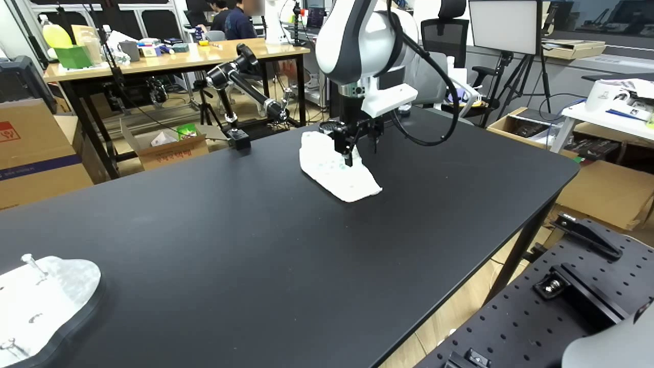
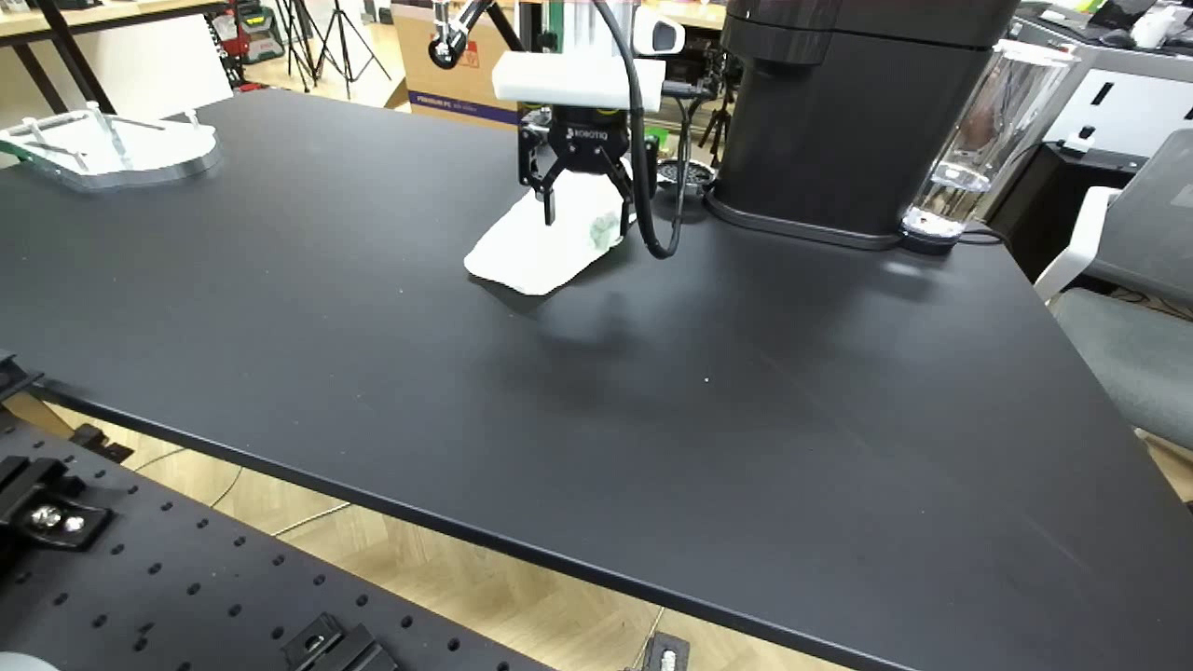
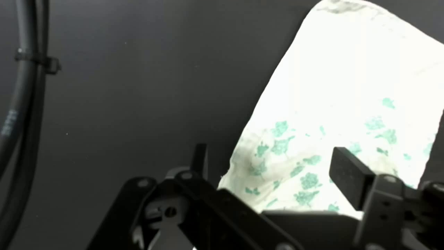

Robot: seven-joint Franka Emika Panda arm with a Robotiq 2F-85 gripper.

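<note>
A white cloth with green leafy prints (image 3: 308, 166) lies flat and folded on the black table; its plain end reaches the top right of the wrist view. In exterior view 2 the same cloth (image 2: 526, 252) spreads below my gripper (image 2: 587, 218). The gripper is open, its fingers wide apart and pointing down. From the side, the cloth (image 1: 343, 178) extends from under the gripper toward the table's middle. One finger (image 3: 349, 177) is over the printed part in the wrist view, the other over bare table by the cloth's edge. Nothing is between them.
A black coffee machine (image 2: 850, 123) with a clear water tank (image 2: 973, 157) stands close beside the gripper. A cable (image 2: 639, 134) loops off the arm. A white-topped board with upright pegs (image 1: 52, 294) sits at the table's far end. The table's middle (image 1: 245, 245) is clear.
</note>
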